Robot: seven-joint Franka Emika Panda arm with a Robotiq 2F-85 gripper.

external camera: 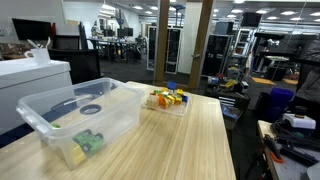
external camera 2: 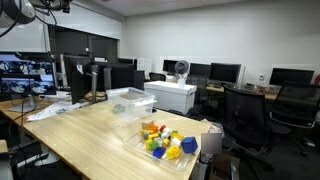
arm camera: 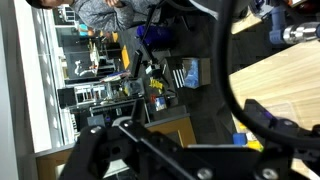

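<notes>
A large clear plastic tub (external camera: 112, 117) stands on the wooden table at the left of exterior view 1, with a few green and yellowish items (external camera: 86, 141) low inside it. Beyond it a shallow clear tray is heaped with coloured blocks (external camera: 167, 97). From the other side, the heap of blocks (external camera 2: 165, 137) lies near the table's front right, and the tub (external camera 2: 132, 104) sits farther back. Dark gripper parts (arm camera: 190, 150) fill the bottom of the wrist view, but whether the fingers are apart does not show. The gripper is not visible in either exterior view.
Bare wooden tabletop (external camera: 190, 145) stretches in front of the tray and to the tub's right. A white cabinet (external camera 2: 172, 95) stands behind the table. Office chairs (external camera 2: 250, 113) are beyond its edge. A black cable (arm camera: 226, 65) crosses the wrist view.
</notes>
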